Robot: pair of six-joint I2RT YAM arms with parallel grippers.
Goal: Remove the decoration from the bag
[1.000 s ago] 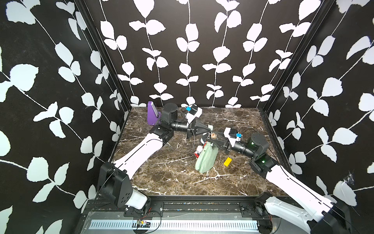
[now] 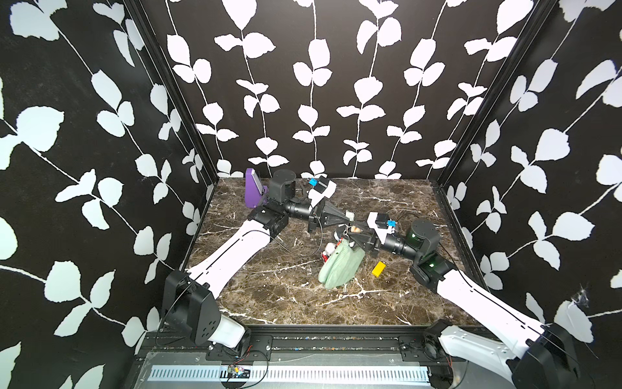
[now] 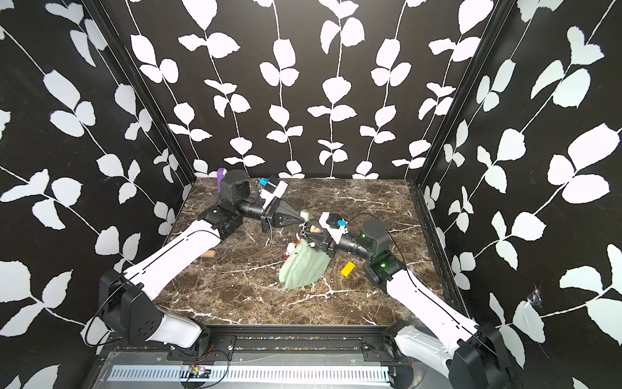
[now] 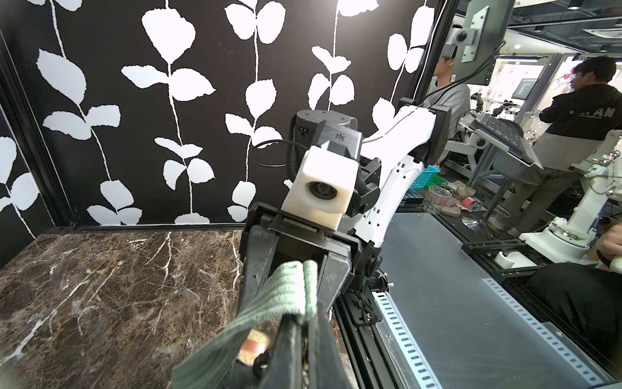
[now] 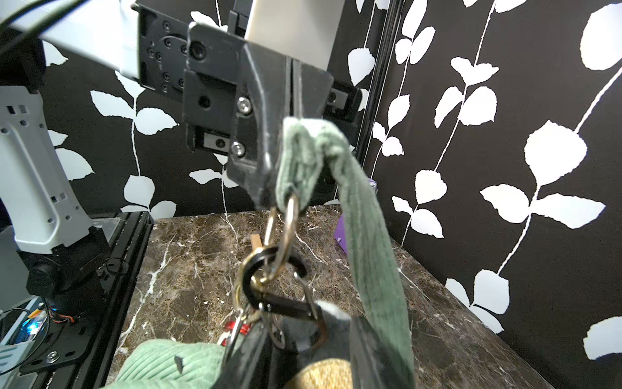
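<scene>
My left gripper [image 2: 344, 219] is shut on the green strap [image 4: 285, 295] at its tips, above the table's middle. Below hangs the green bag [image 2: 342, 264], its lower part at the tabletop. In the right wrist view, gold rings and a black carabiner [image 5: 285, 306] hang from the strap, with red-and-white decoration [image 5: 234, 332] partly hidden behind. My right gripper [image 3: 309, 234] stands open just under the left one, its fingers around the clasp area; whether they touch it is unclear.
A yellow block [image 2: 379, 268] lies right of the bag, a purple stand [image 2: 252, 188] at the back left, and a wooden block [image 3: 208, 254] at the left. The marble table [image 2: 401, 298] is otherwise mostly clear.
My right gripper has shifted slightly left from a second ago. The bag swung left. The left arm has barely moved.
</scene>
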